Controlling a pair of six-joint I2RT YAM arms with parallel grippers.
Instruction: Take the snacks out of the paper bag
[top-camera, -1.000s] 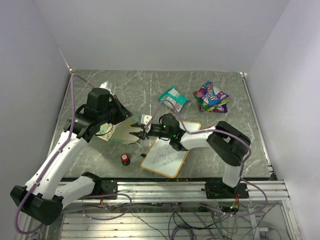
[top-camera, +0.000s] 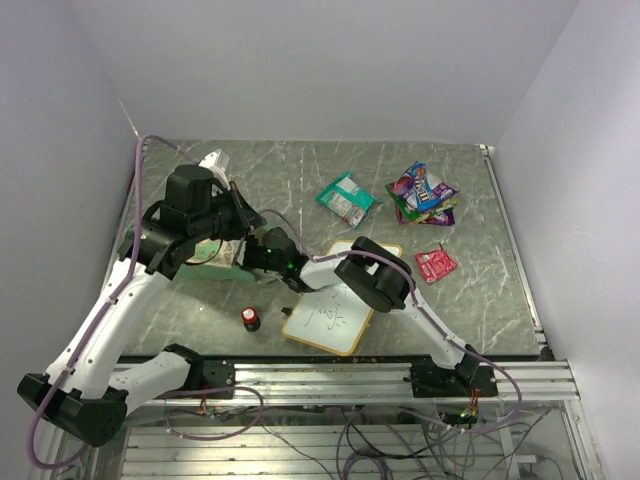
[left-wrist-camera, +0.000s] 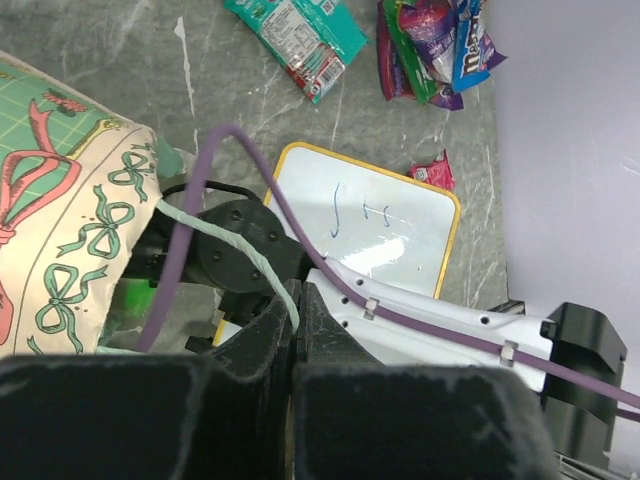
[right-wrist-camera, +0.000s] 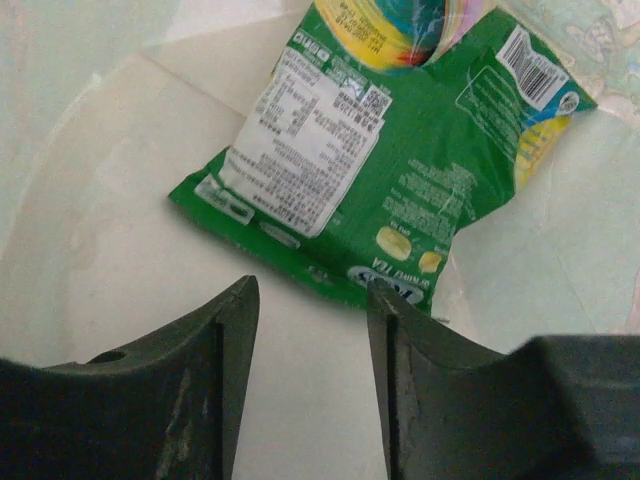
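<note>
The patterned paper bag (left-wrist-camera: 85, 215) lies tipped, its mouth toward the right arm. My left gripper is shut on its pale twisted handle (left-wrist-camera: 235, 241). Inside the bag, a green snack packet (right-wrist-camera: 430, 150) rests on the pale paper wall. Short of its lower edge, my right gripper stands open, nothing between its fingers. In the top view the left arm covers much of the bag (top-camera: 205, 268). Outside lie a teal packet (top-camera: 347, 200), a pile of colourful packets (top-camera: 423, 192) and a small red packet (top-camera: 436, 264).
A white drawing board (top-camera: 325, 325) with a yellow edge lies partly under the right arm. Near the table's front stands a small dark jar with a red lid (top-camera: 250, 318). Bare table shows at the back and between the packets.
The right arm has moved left, bringing its gripper from outside the bag's mouth into the bag. My left gripper stays almost in place.
</note>
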